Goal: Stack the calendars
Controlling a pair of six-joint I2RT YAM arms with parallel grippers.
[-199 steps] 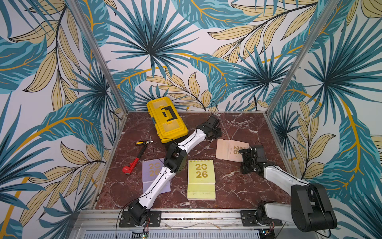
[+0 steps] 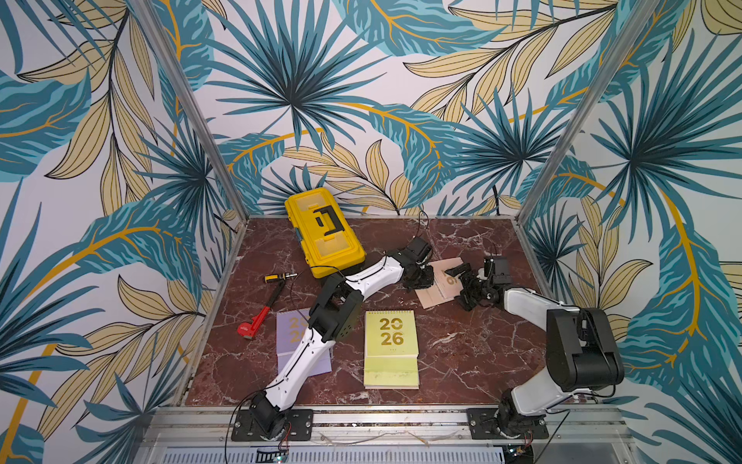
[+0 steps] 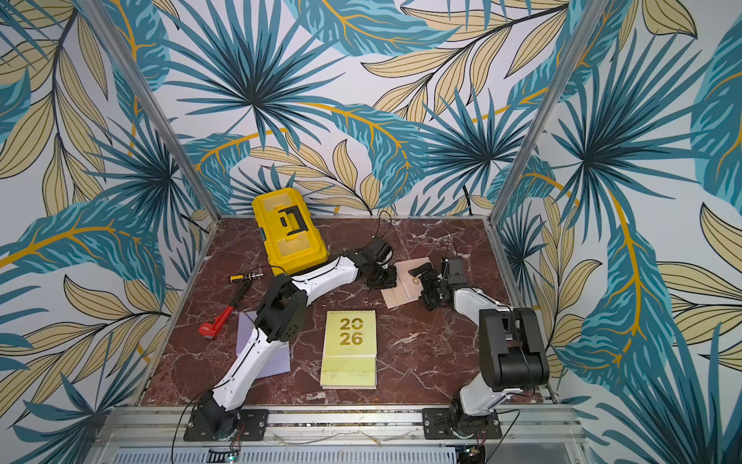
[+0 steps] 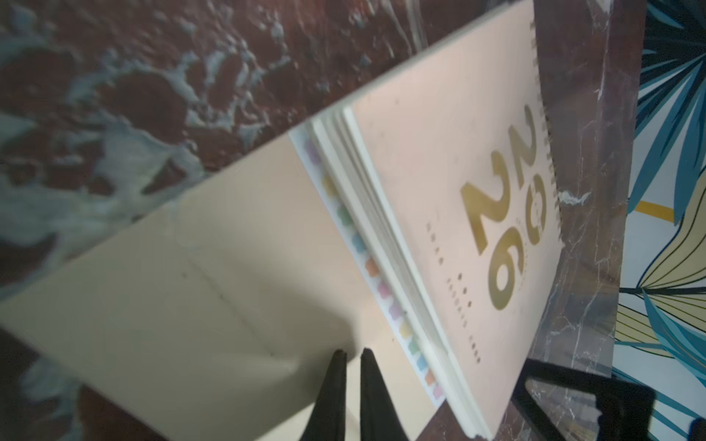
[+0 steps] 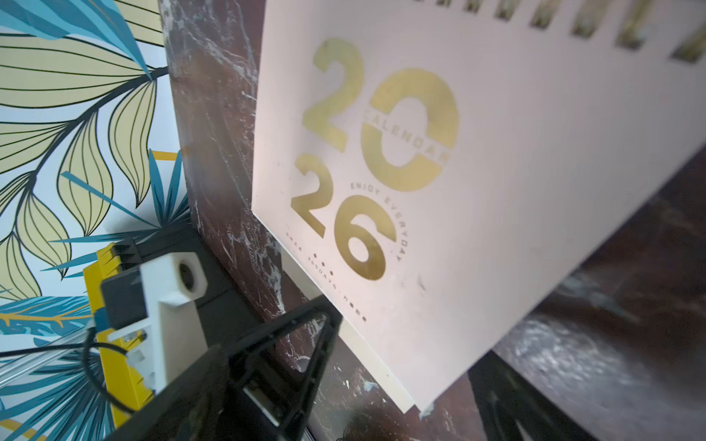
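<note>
The pink calendar (image 5: 478, 161), marked 2026, lies at the back right between my grippers. My left gripper is shut, its tips over the calendar's backing board, with nothing seen between them. My right gripper stands open at the calendar's other side, its fingers either side of a corner edge. The yellow calendar (image 2: 391, 348) lies at the front middle. The lilac calendar (image 3: 274, 363) lies front left, partly hidden under my left arm.
A yellow toolbox (image 2: 324, 232) stands at the back left. A red pipe wrench (image 2: 255, 321) and a screwdriver (image 2: 278, 276) lie at the left. The front right of the table is mostly clear.
My right gripper has moved back and left. My left gripper has come toward the front. The pink calendar has turned and shifted slightly back.
</note>
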